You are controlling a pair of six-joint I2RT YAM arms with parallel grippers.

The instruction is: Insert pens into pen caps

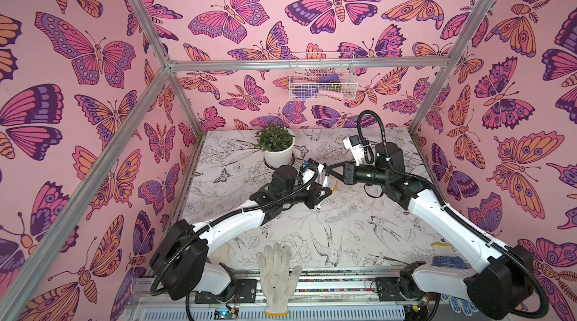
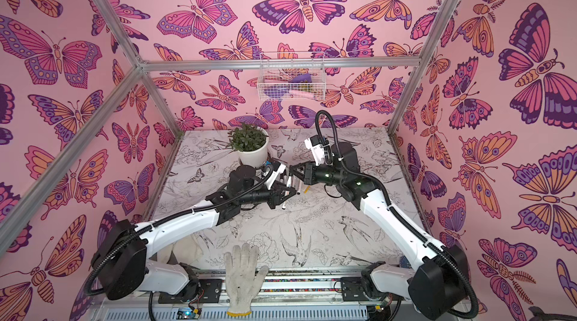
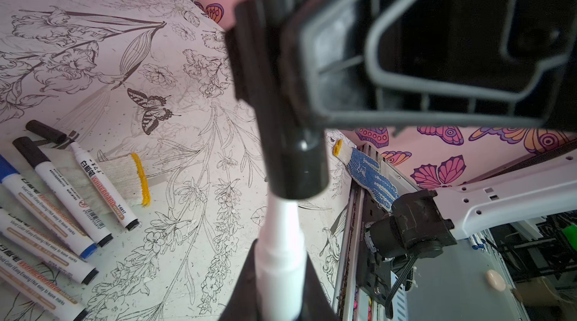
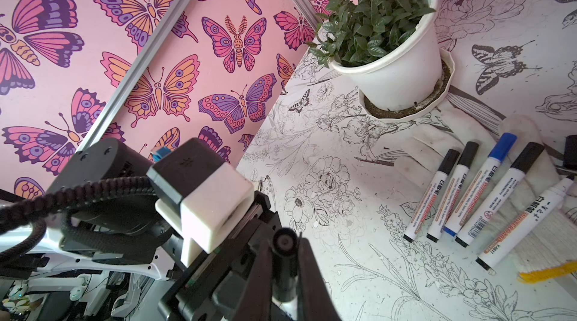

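Note:
A white pen [image 3: 281,261] stands upright between the fingers of my left gripper [image 1: 321,191], which is shut on it. Right above, a black cap [image 3: 298,161] covers the pen's tip, the white neck showing below its rim; how deep it sits cannot be told. My right gripper has its fingers on either side of this cap [image 4: 285,249], close to it; whether they press on it is unclear. On the table lies an uncapped pen [image 3: 103,184], a loose black cap [image 3: 46,131] near its white tip. Several capped pens [image 4: 471,191] lie beside it.
The pens lie over a pale glove [image 4: 432,146] with a yellow cuff. A potted plant [image 1: 277,143] stands behind my left gripper. Another glove [image 1: 277,276] lies at the front edge. Table to the right is bare but for a blue-and-white glove at the front corner.

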